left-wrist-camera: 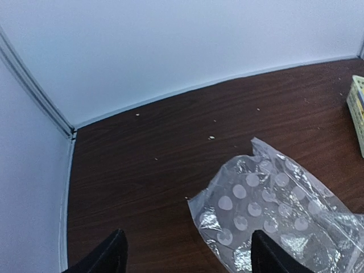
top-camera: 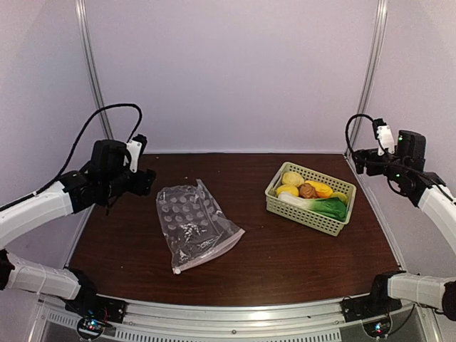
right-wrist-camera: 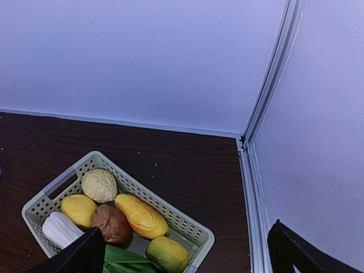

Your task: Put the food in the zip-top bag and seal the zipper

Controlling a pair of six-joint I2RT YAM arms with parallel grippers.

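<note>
A clear zip top bag (top-camera: 194,221) with pale dots lies flat on the left half of the table, its white zipper strip (top-camera: 209,254) along the edge nearest the front. To the right, a pale green basket (top-camera: 303,219) holds the food: a leafy green vegetable with a white stalk (right-wrist-camera: 61,229), a brown round item (right-wrist-camera: 112,224), a long yellow-orange item (right-wrist-camera: 141,216) and several other yellowish pieces. My left gripper is open and empty, raised left of the bag. Raised at the right side, my right gripper stands open, with nothing held.
Bare dark table (top-camera: 256,274) lies between the bag and basket and in front of them. White walls (top-camera: 228,78) enclose the back and sides. A metal rail (top-camera: 235,313) runs along the front edge.
</note>
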